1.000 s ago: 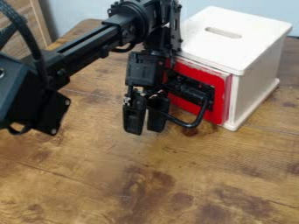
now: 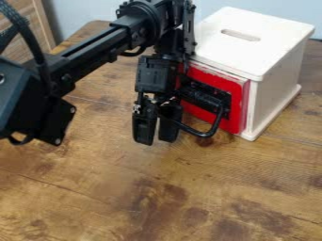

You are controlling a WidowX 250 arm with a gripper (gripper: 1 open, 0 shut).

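Note:
A white wooden box [image 2: 270, 80] with a slot in its lid stands at the upper right, its red front door [image 2: 231, 87] facing the arm. A black handle [image 2: 201, 130] juts from the door's front. The black gripper [image 2: 157, 122] hangs just in front of the door, left of the handle, fingertips pointing down. Its two fingers look slightly apart; whether anything is between them is hard to tell.
The wooden tabletop [image 2: 176, 202] is bare across the front and right. The arm spans the upper left, with a wooden panel behind it at the far left edge.

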